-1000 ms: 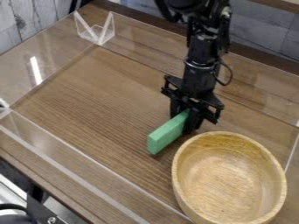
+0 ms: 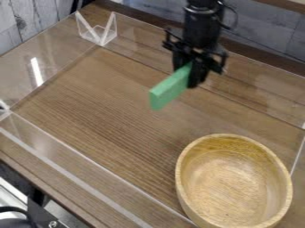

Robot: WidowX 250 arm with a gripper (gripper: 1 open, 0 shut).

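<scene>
My gripper (image 2: pixel 184 63) hangs over the upper middle of the table, motion-blurred, shut on a green bar-like object (image 2: pixel 170 89) that slants down and to the left below it. A large round tan bowl (image 2: pixel 233 187) sits at the lower right of the wooden table, apart from the green object.
A small clear plastic V-shaped piece (image 2: pixel 98 29) stands at the top left of the table. The middle and left of the table are otherwise clear. Dark clutter lies beyond the table's left edge.
My gripper has moved up the view, away from the tan bowl toward the back of the table, carrying the green object with it.
</scene>
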